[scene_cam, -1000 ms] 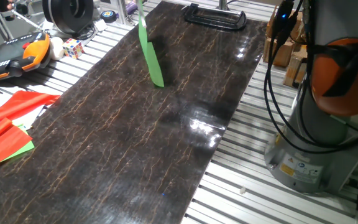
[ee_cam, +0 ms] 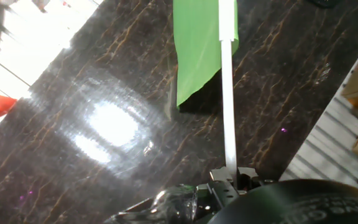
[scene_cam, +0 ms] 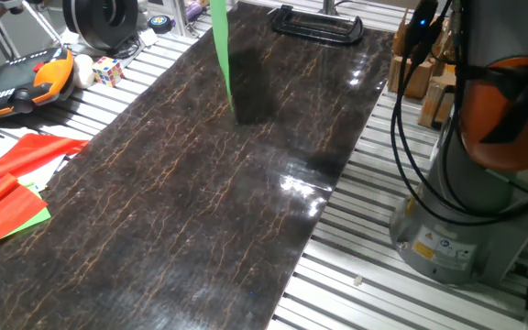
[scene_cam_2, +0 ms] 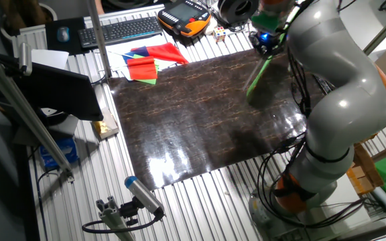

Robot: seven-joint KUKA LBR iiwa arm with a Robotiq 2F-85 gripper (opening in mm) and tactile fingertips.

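Note:
My gripper is shut on the thin white stick (ee_cam: pixel 228 106) of a green flag, near the bottom of the wrist view. The green cloth (ee_cam: pixel 197 46) hangs from the far part of the stick, over the dark marbled board. Seen from exterior view 1, the flag's cloth (scene_cam: pixel 222 46) is nearly edge-on, a narrow strip at the top with its tip low over the board. Exterior view 2 shows the green cloth (scene_cam_2: pixel 257 82) below the arm's end, above the right part of the board.
The dark board (scene_cam: pixel 154 202) is bare over most of its length. Red, green and blue flags (scene_cam: pixel 12 197) lie at its left edge. Close by are a Rubik's cube (scene_cam: pixel 108 71) and an orange-black teach pendant (scene_cam: pixel 26 84). A black clamp (scene_cam: pixel 317 26) sits at the far end.
The green cloth has turned from a broader face to a narrow edge in exterior view 1. Its upper part has shifted right, and its tip slightly left and up.

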